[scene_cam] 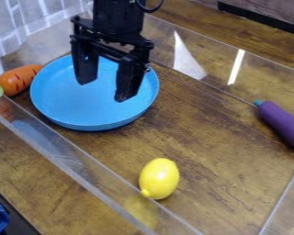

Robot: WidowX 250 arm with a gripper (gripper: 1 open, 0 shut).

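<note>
My black gripper (110,72) hangs over the blue plate (70,108) in the camera view, its two fingers spread open, one on the left and one on the right. I see nothing held between them. The plate's back part is partly hidden behind the gripper.
An orange carrot (19,78) lies left of the plate. A yellow lemon (160,177) sits on the wooden table (223,184) toward the front. A purple eggplant (279,124) lies at the right. A clear edge or wall crosses the lower left.
</note>
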